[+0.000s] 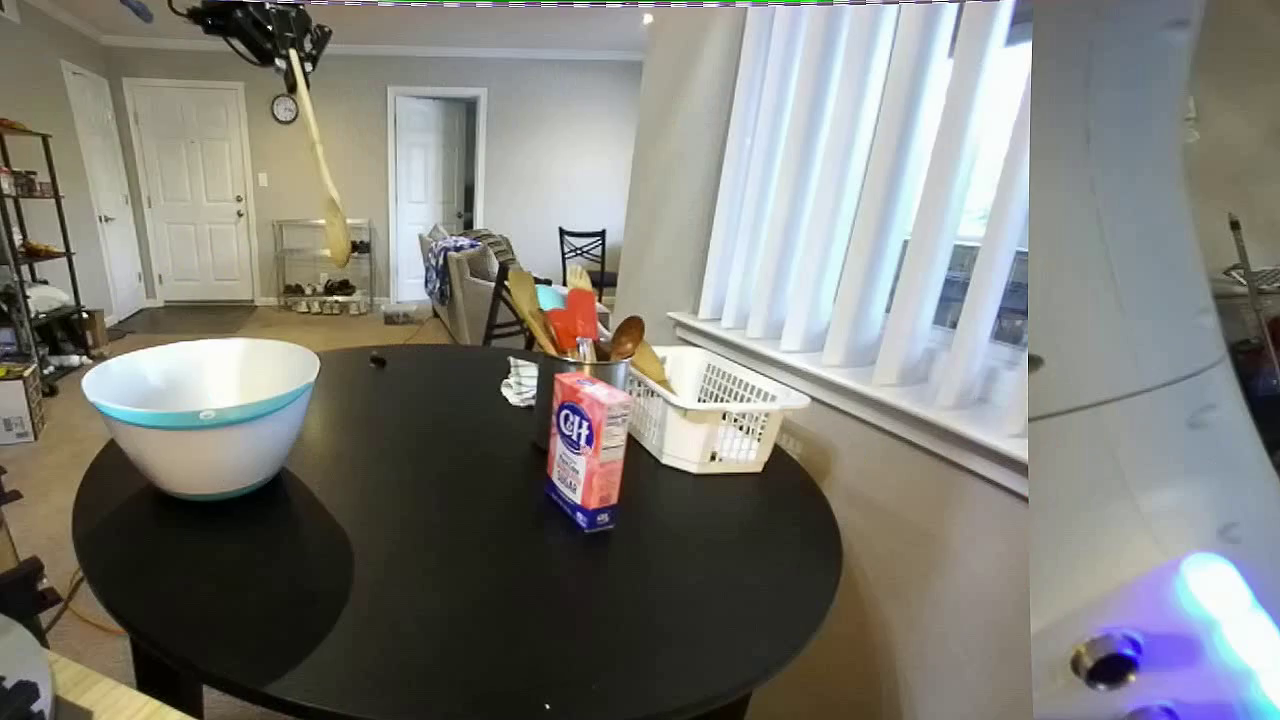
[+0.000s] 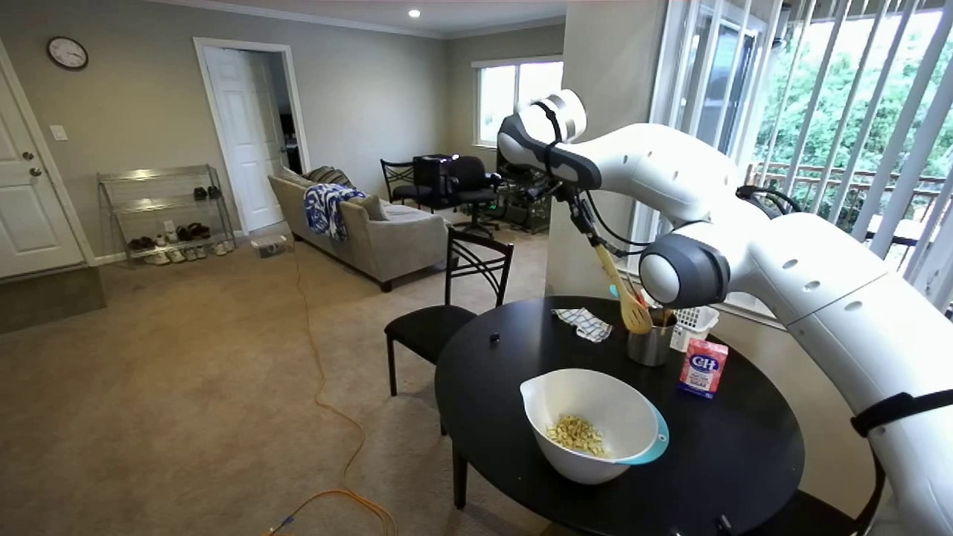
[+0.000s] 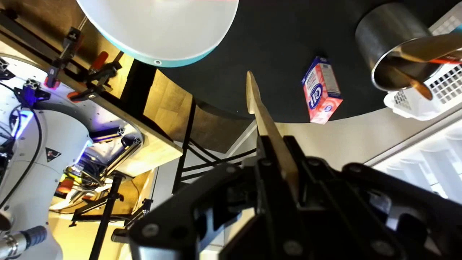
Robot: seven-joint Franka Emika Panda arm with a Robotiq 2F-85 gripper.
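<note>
My gripper is shut on the handle of a slotted wooden spatula (image 3: 263,110). In exterior view 1 the gripper (image 1: 292,74) is high up, and the spatula (image 1: 333,228) hangs blade down, slightly tilted, well above the table. The white bowl (image 2: 585,464) with a teal rim stands on the round black table (image 2: 500,393), holding small pale yellow pieces (image 2: 576,435). In exterior view 2 the spatula's blade (image 2: 635,316) overlaps the metal utensil holder (image 2: 650,347); contact cannot be judged there.
A pink sugar box (image 1: 590,450) stands in front of the utensil holder, with a white basket (image 1: 720,414) behind. A checked cloth (image 2: 585,323) lies at the far side. The table's front is clear. Exterior view 1 is shifted sideways, its left part wrapped to the right.
</note>
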